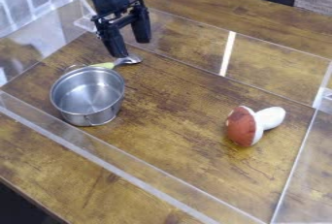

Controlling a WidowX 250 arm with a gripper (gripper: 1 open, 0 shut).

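My black gripper [126,36] hangs at the upper left, open, its two fingers apart and pointing down above a small spoon-like utensil [124,61] with a yellow-green handle. A metal pot [87,96] stands at the left, just in front of the utensil, partly hiding its handle. A toy mushroom [253,123] with a red-brown cap and white stem lies on its side at the right.
The wooden table [169,160] has clear panels or strips around the work area. The middle and front of the table are free. A dark slot is at the back edge.
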